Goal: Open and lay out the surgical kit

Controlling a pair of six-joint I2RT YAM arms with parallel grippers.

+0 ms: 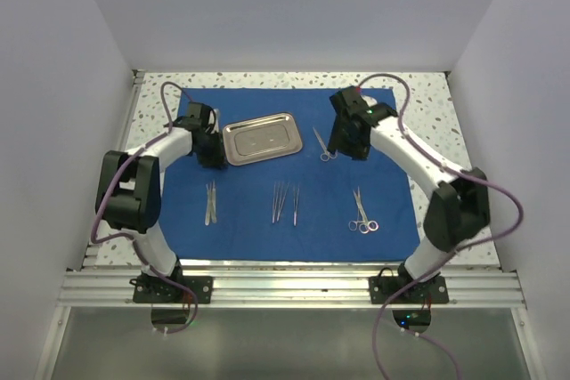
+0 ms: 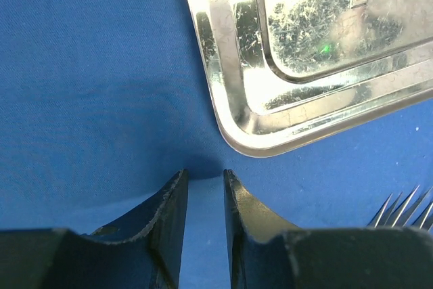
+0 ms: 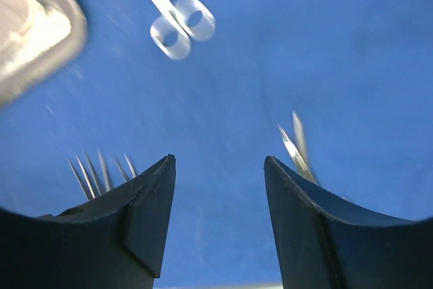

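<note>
A blue cloth point(image 1: 245, 238) lies flat on the table, bearing the metal tray point(image 1: 263, 139) at its upper middle. My left gripper point(image 1: 214, 163) is low beside the tray's left end. In the left wrist view, the left fingertips point(image 2: 181, 179) stand a narrow gap apart near the tray corner point(image 2: 260, 141). Only blue cloth shows between them; whether it is pinched is unclear. My right gripper is open and empty above the cloth, right of the scissors point(image 1: 322, 145). Two thin handles point(image 1: 211, 204), several tweezers point(image 1: 280, 203) and scissor-like tools point(image 1: 362, 215) lie along the lower half.
Speckled tabletop point(image 1: 285, 79) borders the cloth at the back and sides. A metal rail point(image 1: 285, 278) runs along the front. Bare cloth is free between the tray and the lower row of tools.
</note>
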